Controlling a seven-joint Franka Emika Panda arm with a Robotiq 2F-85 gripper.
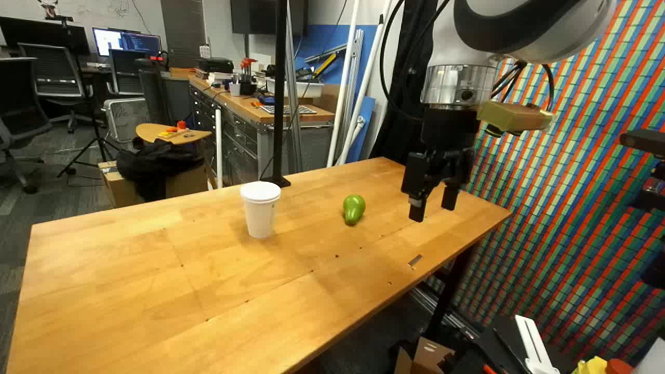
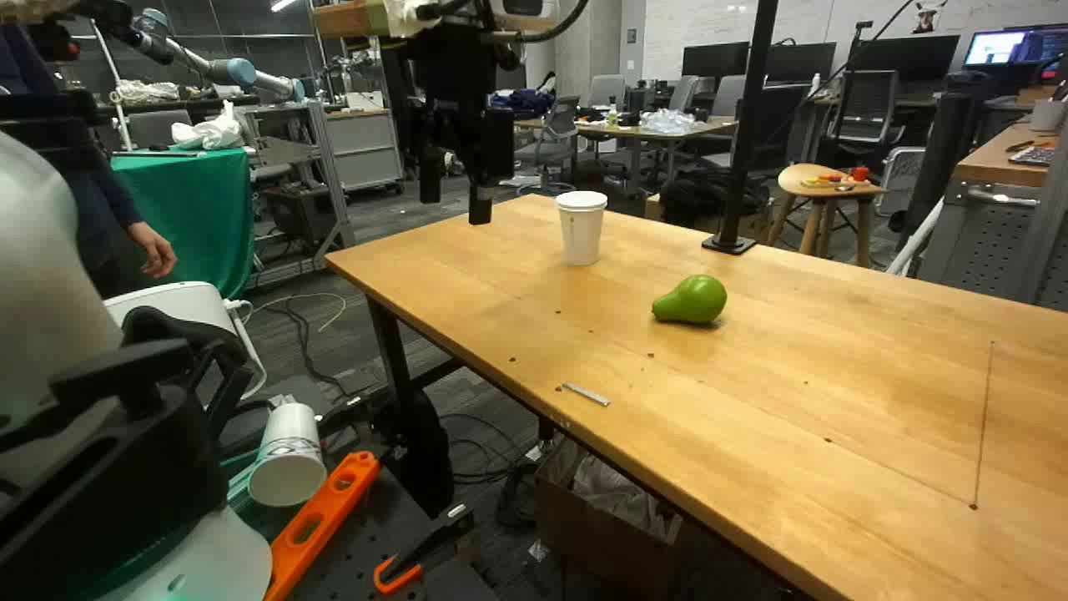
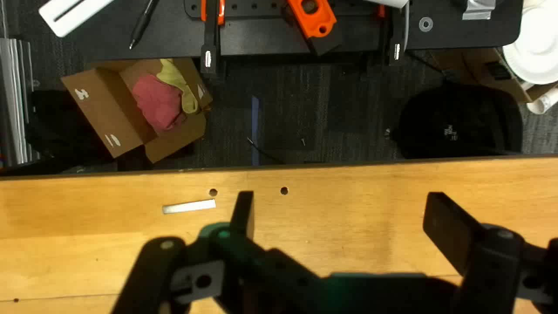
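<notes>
A green pear-shaped object [image 1: 354,209] lies on its side on the wooden table [image 1: 187,274]; exterior view 2 shows the same green pear [image 2: 691,300] right of the cup. A white lidded cup [image 1: 260,211] stands upright [image 2: 581,229], in the other exterior view. My gripper [image 1: 433,209] hangs above the table, apart from both objects. In the wrist view the gripper has its two fingers spread wide, with only bare table below and nothing between them. Neither cup nor pear appears in that view.
A thin metal strip [image 3: 188,206] lies near the table's edge. A black post [image 2: 743,130] rises from the table's far side. Beyond the near edge are a cardboard box [image 3: 141,107] and a black cart top [image 3: 157,31]. Much of the tabletop is clear.
</notes>
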